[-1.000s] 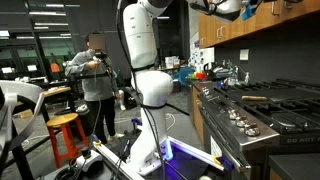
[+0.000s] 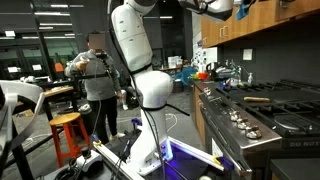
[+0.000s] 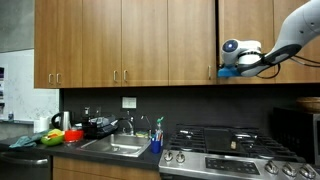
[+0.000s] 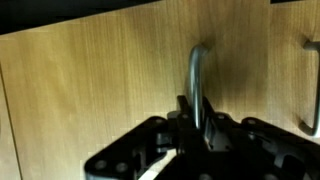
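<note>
High on the kitchen wall, my gripper is at an upper cabinet door (image 4: 120, 85) of light wood. Its fingers are shut on a curved metal handle (image 4: 196, 68), whose upper part stands clear above them in the wrist view. From the second exterior view, the gripper (image 3: 224, 71) is at the lower edge of the cabinet row (image 3: 145, 45), right of the middle. The gripper (image 2: 241, 10) also shows at the top edge of the first exterior view. A dark vertical line runs beside the door; how far it stands from its frame is hard to tell.
A second metal handle (image 4: 314, 88) is on the neighbouring door to the right. Below lie the stove top (image 3: 235, 142), the sink (image 3: 122, 143) and a red bowl (image 3: 73, 134). Open air separates the cabinets from the counter.
In the first exterior view, my gripper has shifted slightly left, away from the cabinet fronts. The kitchen and counter items look unchanged.
</note>
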